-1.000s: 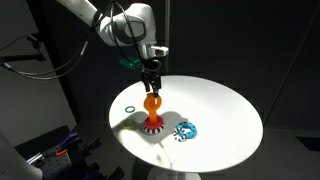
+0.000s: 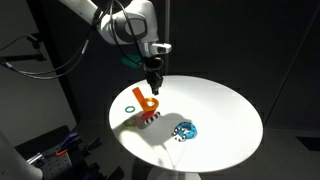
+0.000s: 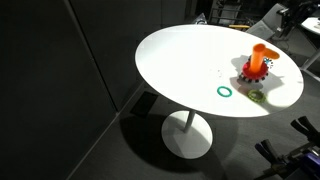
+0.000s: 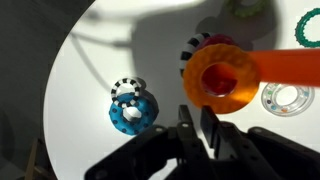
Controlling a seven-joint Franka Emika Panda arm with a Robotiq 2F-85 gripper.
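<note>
An orange piece with a ring at one end (image 2: 151, 104) leans over at a slant above a red, black-and-white edged base (image 2: 152, 116) on the white table. Its ring (image 4: 222, 80) faces the camera in the wrist view and hides most of the base, while its orange shaft runs off to the right. My gripper is partly open, with a narrow gap and nothing visible between its fingertips. The right fingertip appears close to the ring's lower rim; whether they touch I cannot tell. In exterior view 2 the orange piece (image 3: 258, 57) overlaps the base.
A blue ring with a black-and-white striped ring (image 4: 132, 108) lies apart on the table. Green rings (image 3: 224, 91) and a clear ring (image 4: 287, 97) lie near the orange piece. The far right of the table (image 2: 225, 110) is bare.
The orange piece stood upright on the red base before; now it is tipped over, its ring lower and its shaft pointing up and left. The blue ring has not moved.
</note>
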